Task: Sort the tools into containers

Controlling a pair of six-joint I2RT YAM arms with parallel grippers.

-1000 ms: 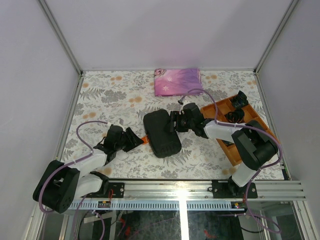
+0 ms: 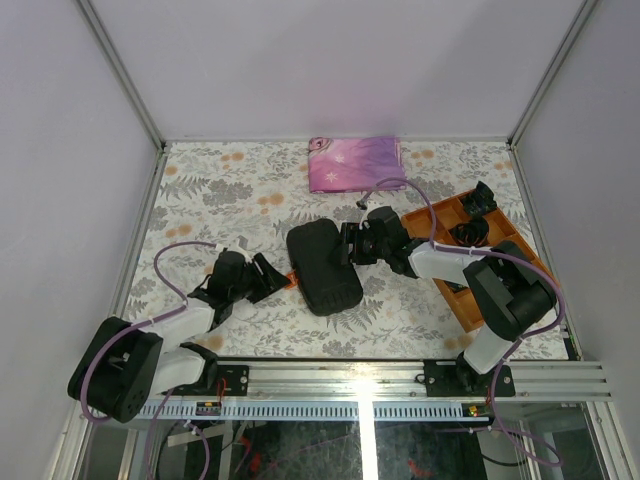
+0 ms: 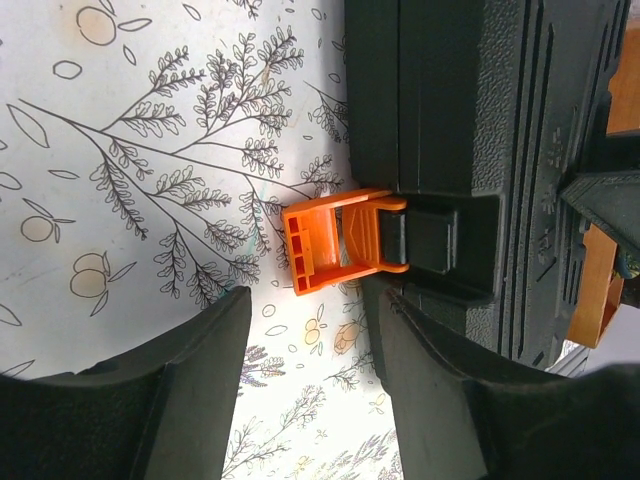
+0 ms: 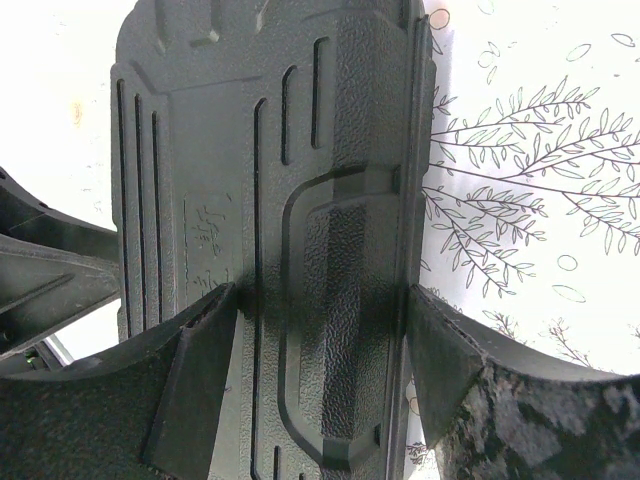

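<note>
A black tool case (image 2: 322, 268) lies closed in the middle of the table. Its orange latch (image 3: 318, 245) sticks out from the left side, swung outward from the case wall. Just short of that latch, my left gripper is open, with only table showing between its fingers. My right gripper is shut on the case's right edge, one finger on the lid and the other at the far side of the rim. What lies inside the case is hidden.
An orange wooden box (image 2: 462, 308) with compartments stands at the right, holding black items such as a coiled cable (image 2: 470, 232). A pink-purple cloth (image 2: 355, 164) lies flat at the back. The table's left rear is clear.
The left arm has shifted very slightly near the latch. The right arm and the case look unmoved.
</note>
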